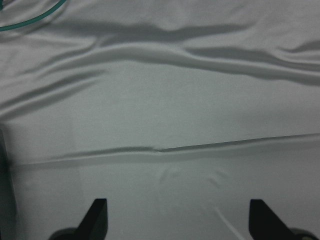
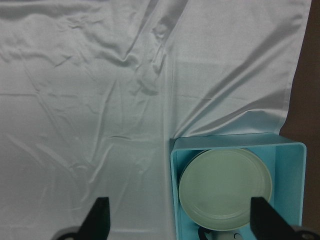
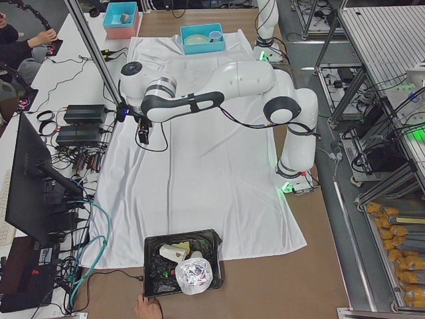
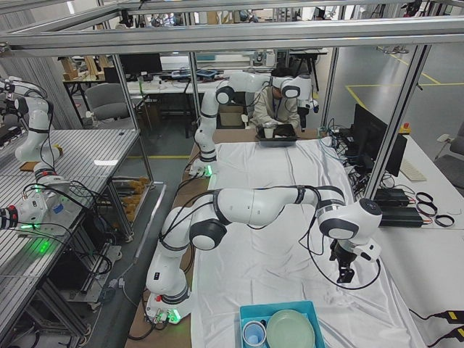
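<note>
A white cloth (image 3: 206, 186) covers the table. A blue bin (image 2: 287, 185) holds a pale green plate (image 2: 225, 187) and, in the camera right view, a blue cup (image 4: 254, 333). At one end stands a black bin (image 3: 153, 266) with a foil-covered round item (image 3: 194, 274) and other items. My left gripper is over bare cloth, fingers wide apart, nothing between them. My right gripper stands open above the cloth and the blue bin's near side, holding nothing.
Monitor (image 3: 30, 186), black boxes and cables line one side of the table. A hand (image 3: 147, 307) is beside the black bin. The middle cloth is largely clear.
</note>
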